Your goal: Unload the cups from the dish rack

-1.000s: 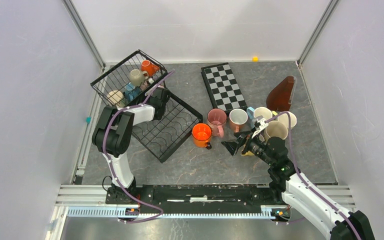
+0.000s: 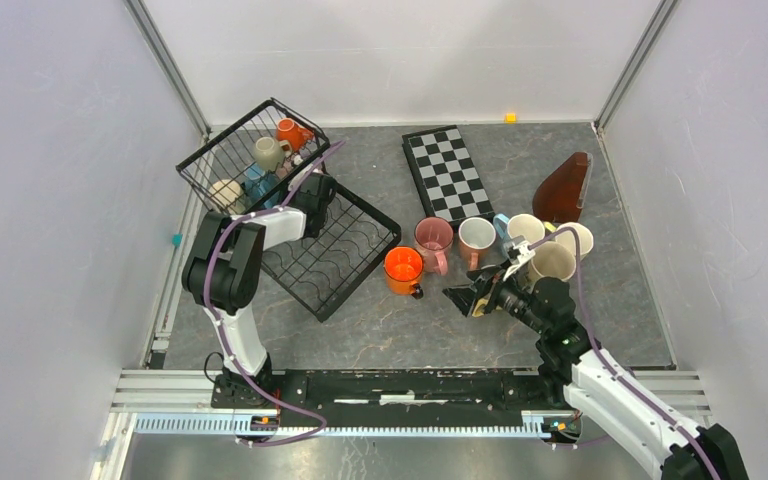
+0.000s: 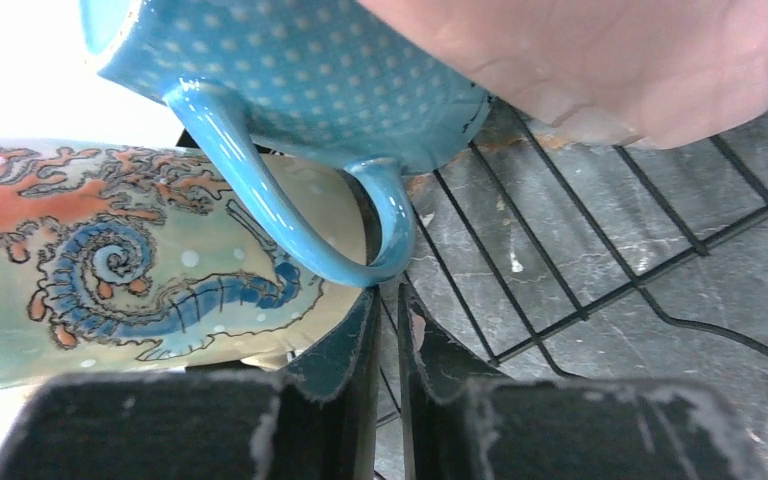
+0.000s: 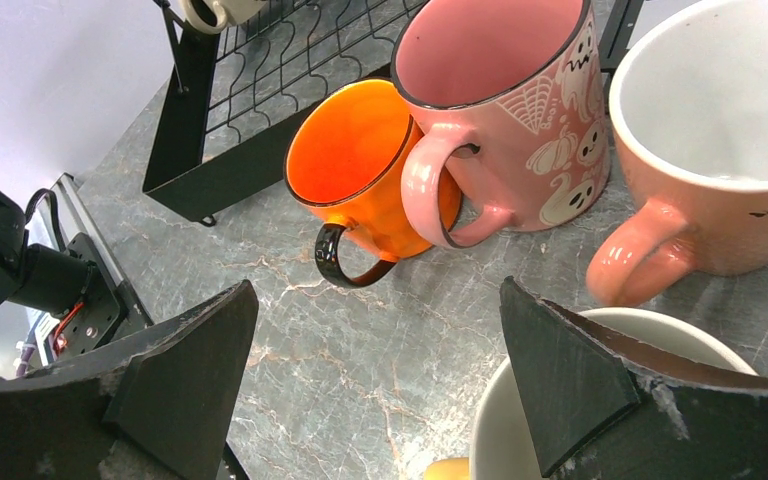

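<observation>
In the left wrist view a blue dotted cup lies tilted in the dish rack, its handle at the tips of my left gripper. Those fingers are nearly together with a narrow gap; they do not pinch the handle. A seahorse cup lies beside it and a pink cup above. In the top view the upper rack also holds an orange cup and cream cup. My right gripper has its fingers wide apart; a pale cup is partly behind one finger.
An orange cup, pink cup and several others stand on the counter. The lower rack looks empty. A chessboard and brown container lie farther back. Counter in front of the orange cup is clear.
My left gripper has closed at the handle of the blue dotted cup in the dish rack without getting hold of it. The blue cup has shifted slightly left in the top view.
</observation>
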